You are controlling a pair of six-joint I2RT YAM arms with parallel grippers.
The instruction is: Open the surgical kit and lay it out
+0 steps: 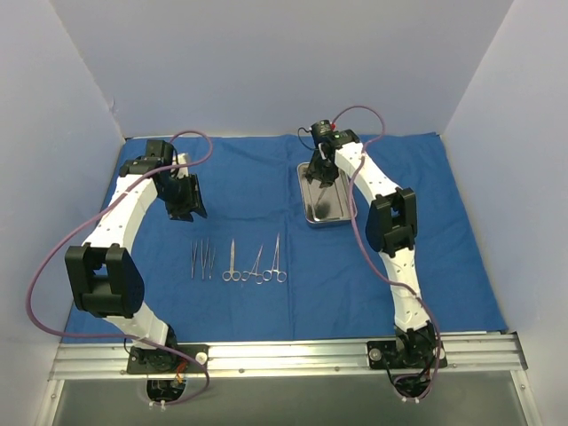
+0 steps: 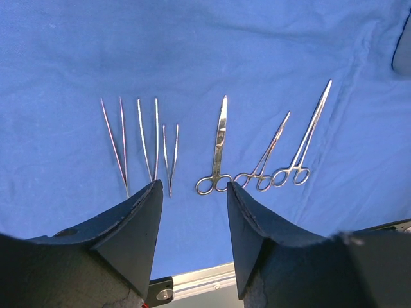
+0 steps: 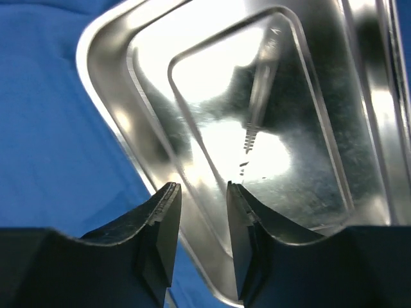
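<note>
In the metal tray [image 1: 330, 218] lies a single slim scalpel-like tool [image 3: 259, 96], its narrow end toward my right gripper. That gripper is partly open above the tray, its fingertips apart with nothing between them; the tool lies just beyond the right-hand finger. My left gripper hangs open and empty over the left of the cloth. Below it, several tweezers [image 2: 148, 138], straight scissors [image 2: 218, 147] and two clamp-like tools, a shorter one [image 2: 266, 154] and a longer one [image 2: 308, 138], lie in a row.
Blue cloth [image 1: 248, 177] covers the table, bare between the tool row and the tray and along the right side. Grey walls [image 1: 266, 71] enclose the back and sides. A hose [image 1: 364, 244] runs along the right arm.
</note>
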